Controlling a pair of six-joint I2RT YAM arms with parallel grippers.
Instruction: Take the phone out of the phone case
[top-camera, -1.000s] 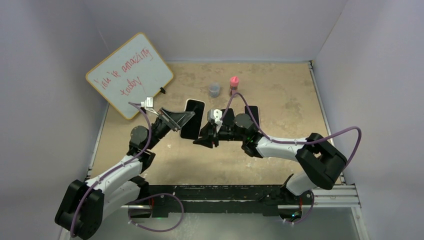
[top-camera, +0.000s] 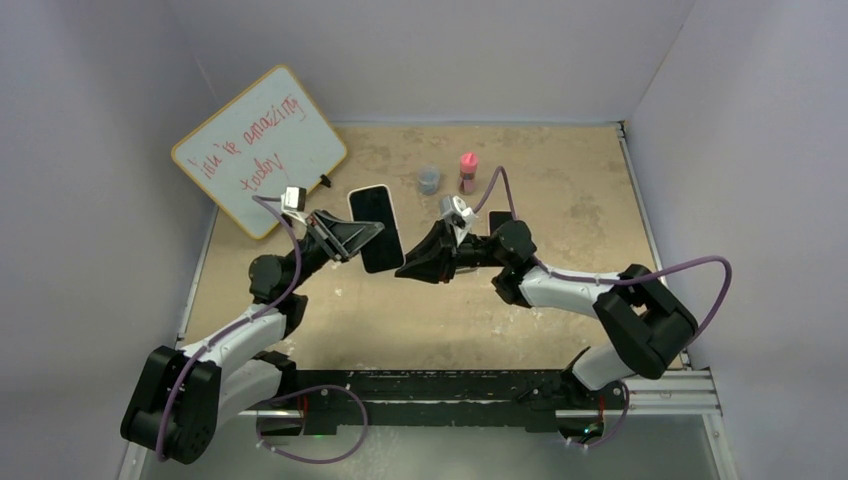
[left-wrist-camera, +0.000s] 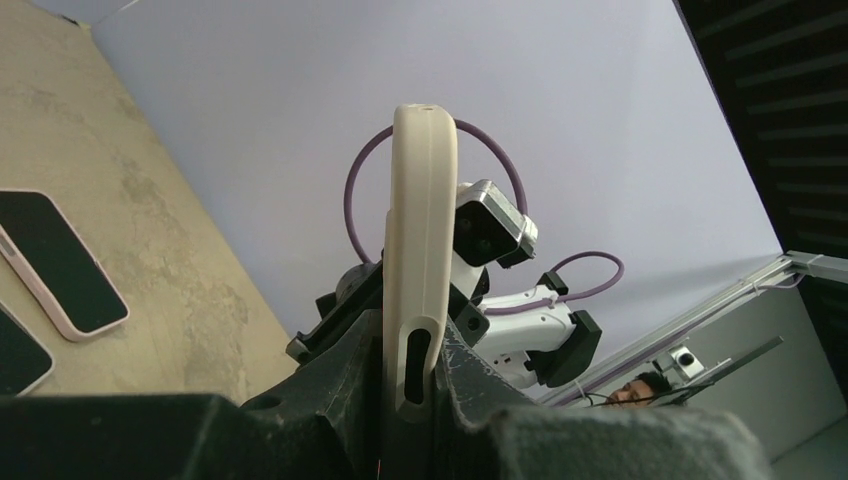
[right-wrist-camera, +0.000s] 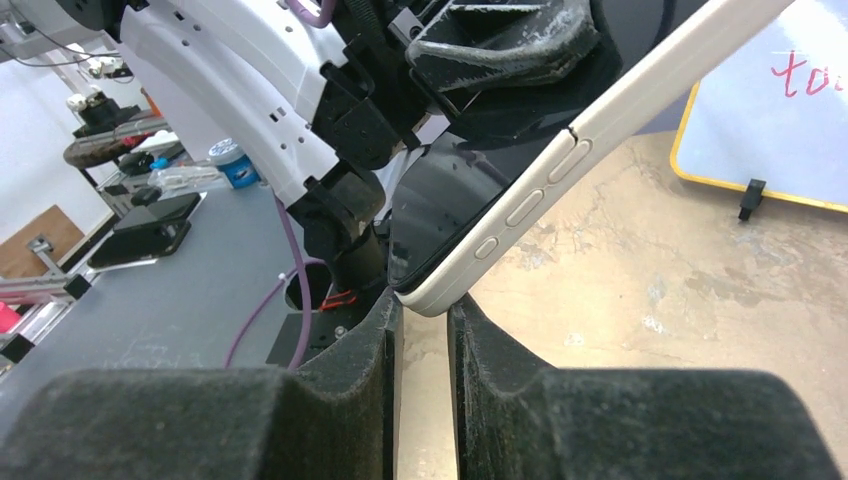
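My left gripper (top-camera: 360, 232) is shut on a phone in a light cream case (top-camera: 384, 245), held screen up above the table; the left wrist view shows the case (left-wrist-camera: 420, 200) edge-on between the fingers. My right gripper has its fingertips at the lower corner of the cased phone (right-wrist-camera: 510, 220), with a narrow gap between the fingers. Whether that corner is gripped I cannot tell.
Other phones (left-wrist-camera: 55, 250) lie on the table (top-camera: 560, 170), partly hidden by the right arm. A pink bottle (top-camera: 468, 175) and a grey cup (top-camera: 429, 180) stand at the back. A whiteboard (top-camera: 258, 150) lies at back left.
Over the last second the left gripper and cased phone have moved slightly left and toward the back. The right arm has moved right from its position a second ago.
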